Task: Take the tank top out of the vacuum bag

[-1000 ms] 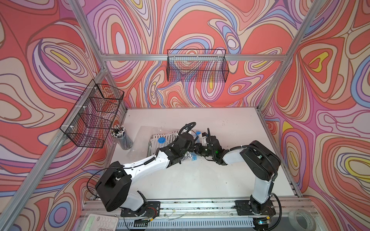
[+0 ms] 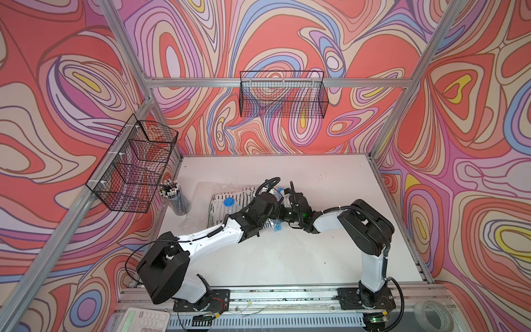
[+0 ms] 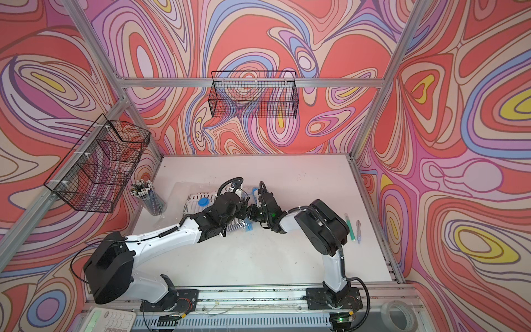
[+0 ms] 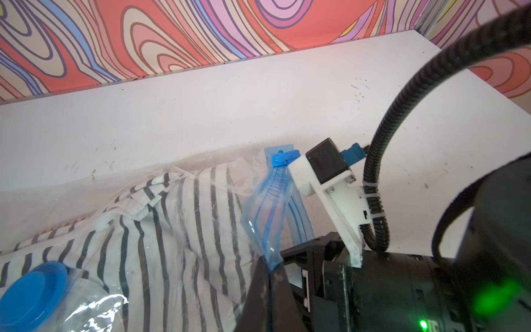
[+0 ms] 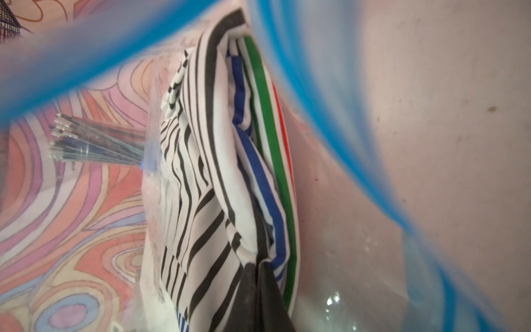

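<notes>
The clear vacuum bag (image 2: pixel 193 221), with its blue cap (image 4: pixel 31 294), lies on the table. The striped tank top (image 4: pixel 193 221) is inside. At the bag's blue zipper edge (image 4: pixel 265 210), my left gripper is shut, the film at its tips. My right gripper is shut at the bag's mouth, its tips against the folded striped fabric (image 5: pixel 221 166); whether fabric is pinched between them is unclear.
A holder of thin sticks (image 2: pixel 178 202) stands at the left. The table's back and front (image 2: pixel 309 260) are clear. Pens (image 3: pixel 350 227) lie at the right edge. Wire baskets hang on the frame.
My right arm has moved slightly leftward, toward the bag. The bag and its cap have shifted slightly left. My left arm is almost unchanged.
</notes>
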